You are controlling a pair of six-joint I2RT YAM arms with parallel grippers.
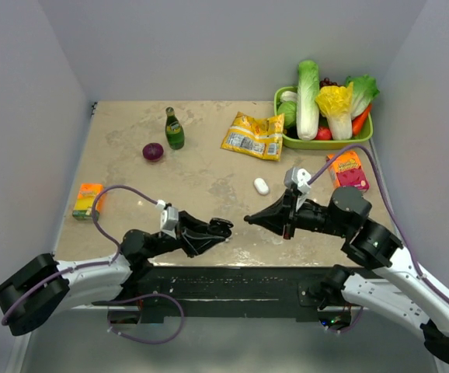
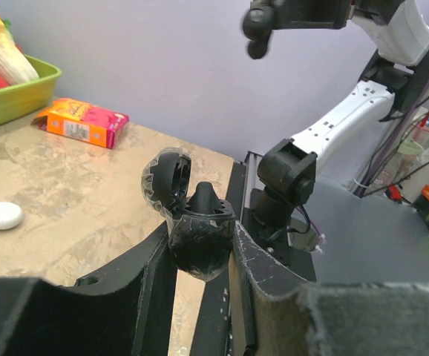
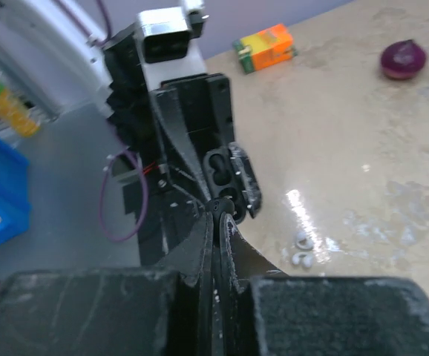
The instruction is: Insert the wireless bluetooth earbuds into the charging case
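Observation:
A black charging case (image 2: 200, 241), its lid up, is gripped between the fingers of my left gripper (image 1: 219, 231). In the right wrist view the case's inner side (image 3: 220, 170) shows dark rounded hollows. My right gripper is shut on a small black earbud (image 3: 220, 206), whose rounded end sticks out past the fingertips. The top view has this earbud (image 1: 247, 219) a short way right of the case, apart from it. A white case (image 1: 261, 186) lies on the table, and a pair of white earbuds (image 3: 303, 251) rests there too.
At the back right sits a green basket (image 1: 347, 144) of vegetables, with a yellow bag (image 1: 254, 136) beside it. A bottle (image 1: 174, 130), an onion (image 1: 153, 152), an orange-yellow box (image 1: 88, 201) and a red-orange box (image 1: 347, 172) stand farther out. The table's middle is clear except for the white case and the white earbuds.

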